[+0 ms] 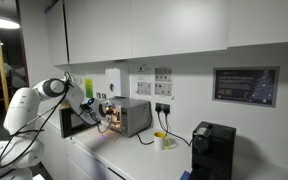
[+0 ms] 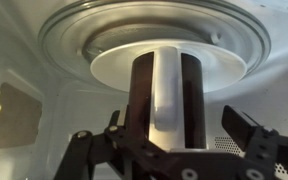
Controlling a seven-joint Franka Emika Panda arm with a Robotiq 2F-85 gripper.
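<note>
In the wrist view a dark brown mug (image 2: pixel 194 100) stands with its white handle (image 2: pixel 167 95) toward the camera. Behind its far end shows a white plate (image 2: pixel 109 68), over a round glass turntable (image 2: pixel 59 40). My gripper is open, one dark finger on each side of the mug, with room showing on the right side. Whether either finger touches the mug cannot be told. From outside, the arm (image 1: pixel 79 97) reaches into the lit front of the microwave (image 1: pixel 136 117); its fingertips are too small to make out there.
Pale microwave walls (image 2: pixel 19 75) close in around the gripper. Farther along the counter (image 1: pixel 134 155) stand a white and yellow mug (image 1: pixel 161 142) and a black coffee machine (image 1: pixel 213 150). Overhead cabinets (image 1: pixel 179 28) hang above, and the white and yellow mug stands on the counter between the microwave and the coffee machine.
</note>
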